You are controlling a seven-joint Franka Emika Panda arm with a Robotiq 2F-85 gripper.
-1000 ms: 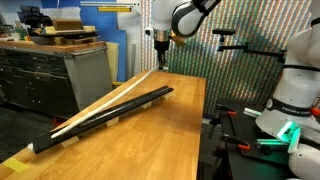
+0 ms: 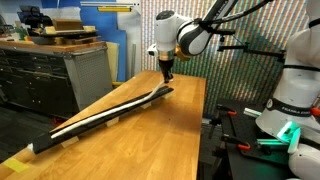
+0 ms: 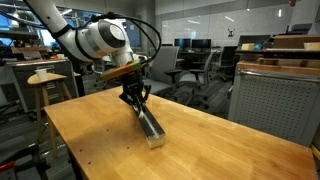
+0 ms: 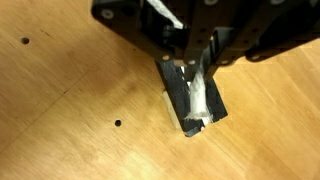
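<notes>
A long black channel (image 2: 100, 119) lies diagonally across the wooden table. Along it runs a pale, flexible strip (image 2: 88, 123), its far part rising slightly towards my gripper (image 2: 166, 78). The same gripper (image 3: 137, 101) stands low over the near end of the black channel (image 3: 151, 128) in the second exterior view. Down in the wrist view, the pale strip (image 4: 198, 98) emerges from between the fingers above the black channel (image 4: 178, 88). My gripper is shut on this strip. Its exact contact with the channel cannot be made out.
Wide bare table (image 2: 150, 132) lies on the channel's near side. A grey cabinet (image 2: 58, 80) borders the table's far side. A wooden stool (image 3: 52, 90) stands off the table.
My gripper has come down from higher above the table. The strip, which sloped up and stood away from the channel, now lies closer along it.
</notes>
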